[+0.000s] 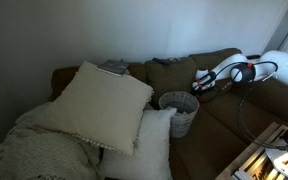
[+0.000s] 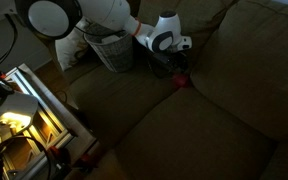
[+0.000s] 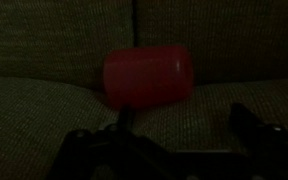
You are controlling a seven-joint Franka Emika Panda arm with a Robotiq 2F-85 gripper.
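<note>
A red, rounded cylinder-like object (image 3: 149,76) rests on the brown couch (image 3: 44,120), by the crease where seat and backrest meet. In the wrist view my gripper has its dark fingers set well apart, with only couch fabric between them. The red object is ahead of the fingertips, nearer the left one, and not between them. Exterior view 2 has the red object (image 2: 181,80) just below the white wrist end of the arm (image 2: 168,36). In exterior view 1 the fingers are too small and dark to make out.
A pale wicker basket (image 1: 179,115) stands on the seat beside the arm. Cream pillows (image 1: 102,105) and a blanket (image 1: 39,155) fill the couch's other end. Empty seat cushion (image 2: 164,130) lies in front of the red object. A table edge (image 2: 59,105) borders the couch.
</note>
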